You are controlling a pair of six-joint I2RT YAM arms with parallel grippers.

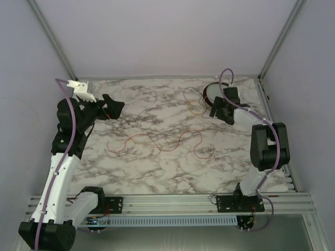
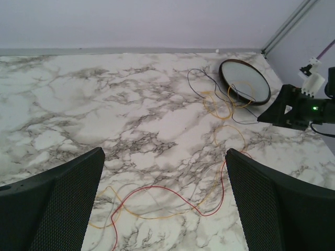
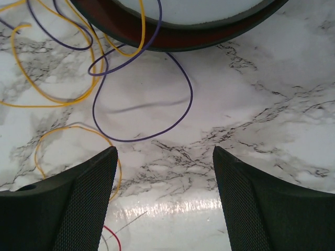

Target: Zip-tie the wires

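Note:
A red wire [image 2: 179, 195] snakes across the marble table, with yellow and pale strands beside it in the left wrist view. Yellow wire [image 3: 77, 99] and dark purple wire [image 3: 191, 97] loop by the round dish and reach over its rim. My right gripper is open in front of the dish, nothing between its fingers; the purple loop lies just beyond the gap. My left gripper [image 1: 113, 107] hangs above the table's left side, also open and empty, away from the wires. No zip tie can be made out.
The round white dish with a dark rim [image 2: 222, 78] sits at the back right, close to the right arm. Bare marble [image 1: 141, 99] fills the back left and the front. Walls enclose both sides and the back.

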